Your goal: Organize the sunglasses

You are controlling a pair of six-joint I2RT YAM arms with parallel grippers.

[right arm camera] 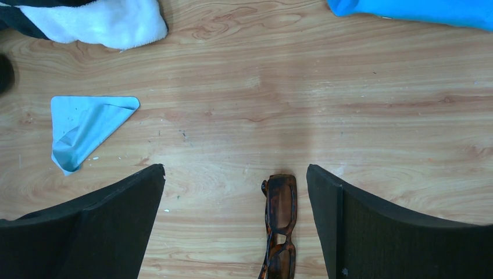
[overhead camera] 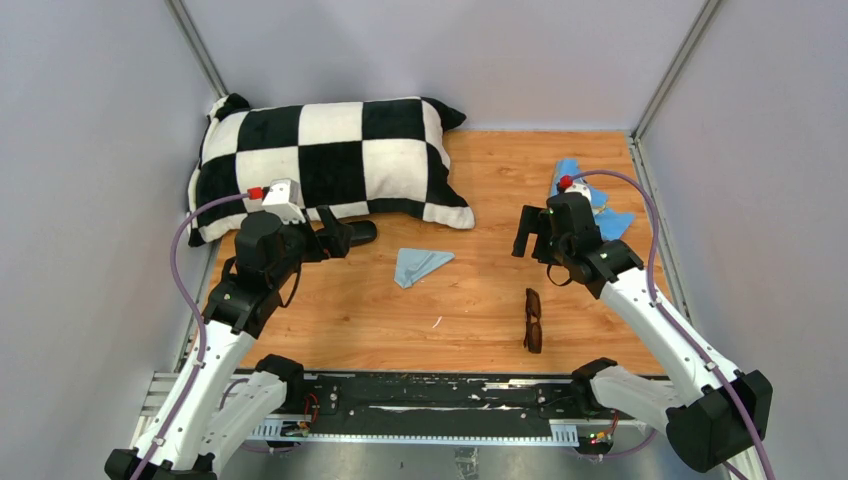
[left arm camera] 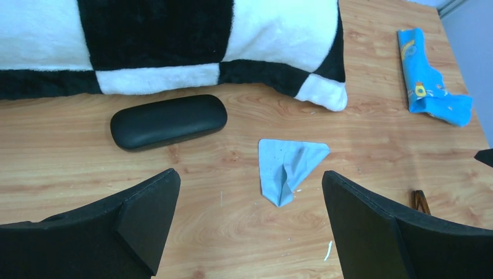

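Note:
Brown tortoiseshell sunglasses (overhead camera: 533, 321) lie folded on the wooden table at the front right; their upper part (right arm camera: 281, 209) shows between my right fingers in the right wrist view. A black, closed-looking glasses case (left arm camera: 168, 121) rests against the pillow at the left. Between case and sunglasses lies a light blue cloth (overhead camera: 421, 265), partly folded over. Above the table beside the case hangs my left gripper, open and empty. My right gripper is open too, above and behind the sunglasses, touching nothing.
A large black-and-white checkered pillow (overhead camera: 330, 150) fills the back left. At the back right, a bright blue packet (left arm camera: 427, 81) lies near the wall, partly hidden by the right arm from above. The table's centre is mostly bare, with small white scraps.

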